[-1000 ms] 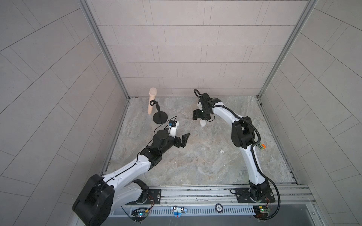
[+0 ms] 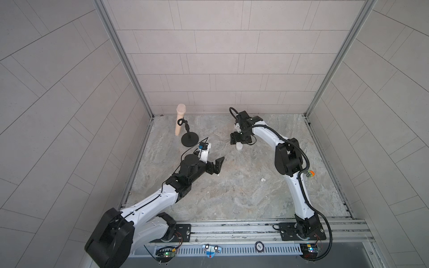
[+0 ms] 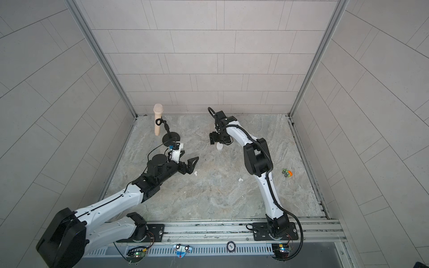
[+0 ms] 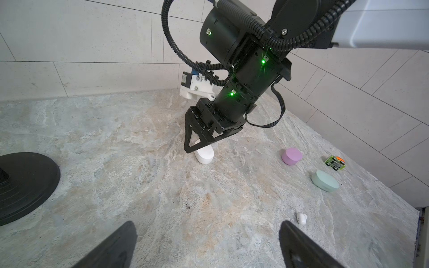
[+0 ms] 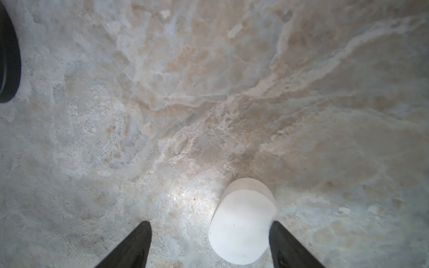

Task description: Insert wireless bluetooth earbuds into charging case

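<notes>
A closed white case, rounded and oblong, lies on the table toward the back. My right gripper is open above it; the case shows within the gap, much nearer the right-hand finger, which overlaps its edge. In the left wrist view the same case sits below the right gripper's fingers. My left gripper hangs open over the table's left-middle, with nothing between its fingers. One white earbud lies at mid-table. Another small white piece, perhaps an earbud, lies by the left gripper's tips.
A black round-based stand and a skin-coloured microphone-shaped object stand at the back left. On the right are a purple case, a mint case and a green-orange toy car. The front middle is mostly clear.
My right gripper has shifted slightly right and toward the front. The white case sits a touch further left than before. The left arm is practically still.
</notes>
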